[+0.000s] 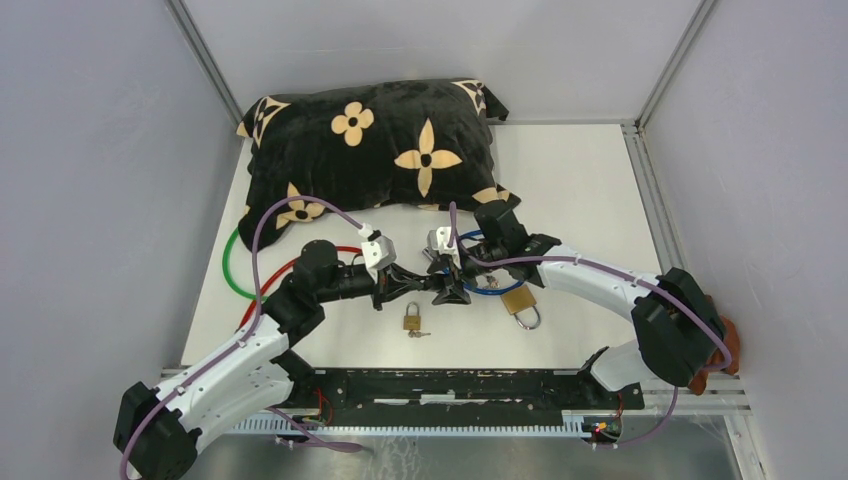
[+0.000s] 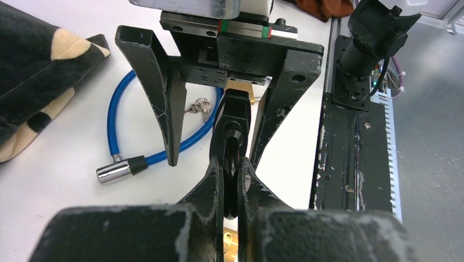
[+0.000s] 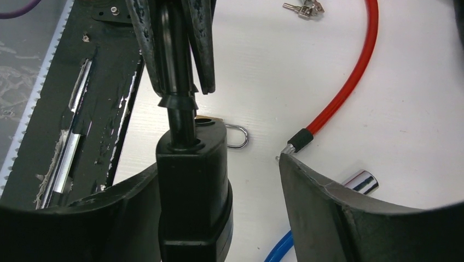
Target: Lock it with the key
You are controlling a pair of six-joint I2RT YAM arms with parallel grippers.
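Note:
A black padlock body (image 3: 191,185) with a black shackle (image 3: 176,54) hangs in the air over the table's middle. The shackle is pinched by my left gripper, which is shut on it. One leg enters the body's top; a hole beside it looks dark, and the far leg is hidden. My right gripper stands open around the body, with a clear gap to its right finger (image 3: 323,213). A ring of keys (image 2: 203,107) lies inside the blue cable loop, and other keys (image 3: 307,8) lie by the red cable.
Below the grippers lies a small brass padlock (image 1: 412,323) with a key (image 1: 418,334). A larger brass padlock (image 1: 519,299) is to the right. A blue cable lock (image 2: 112,109) and a red cable (image 3: 358,71) flank the middle. Behind them rests a black cushion (image 1: 375,150).

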